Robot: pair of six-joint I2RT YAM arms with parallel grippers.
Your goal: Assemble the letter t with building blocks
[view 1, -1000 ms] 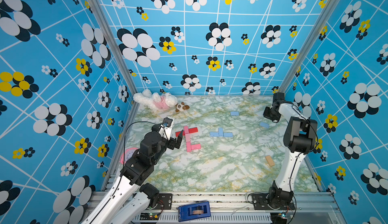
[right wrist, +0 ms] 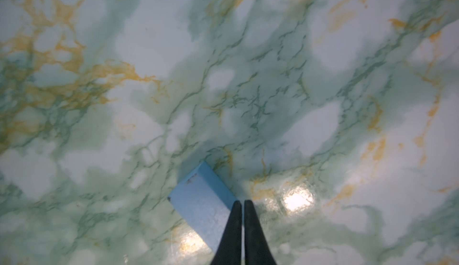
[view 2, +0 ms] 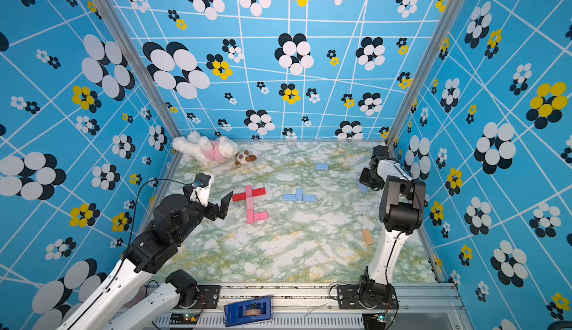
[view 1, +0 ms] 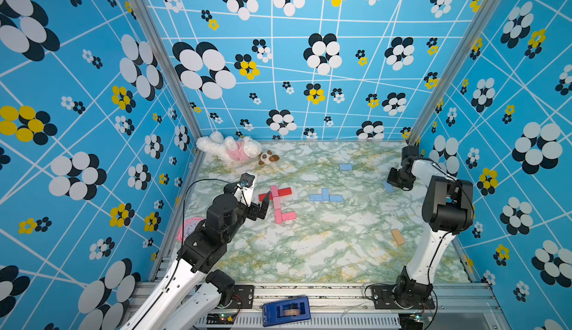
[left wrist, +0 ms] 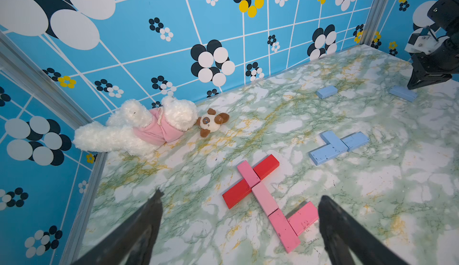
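In the left wrist view, pink blocks (left wrist: 264,199) form a stem with a foot at its lower end. A red block (left wrist: 237,193) and another red block (left wrist: 266,166) flank the stem's upper part as a crossbar. Three blue blocks (view 1: 325,196) lie joined at mid-table: two in a row, one rising between them. A loose blue block (right wrist: 202,202) lies slanted beneath my right gripper, whose fingers are together at its right edge, gripping nothing visible. My left gripper stands open and empty over the left side.
Another blue block (view 1: 346,166) lies toward the back, and a tan block (view 1: 397,237) at front right. A white plush toy (left wrist: 138,124) and small brown-and-white toy (left wrist: 211,121) occupy the back left. Mid-front table is clear.
My right gripper has come down to the loose blue block. That block has turned to a steeper slant. The left arm holds still.
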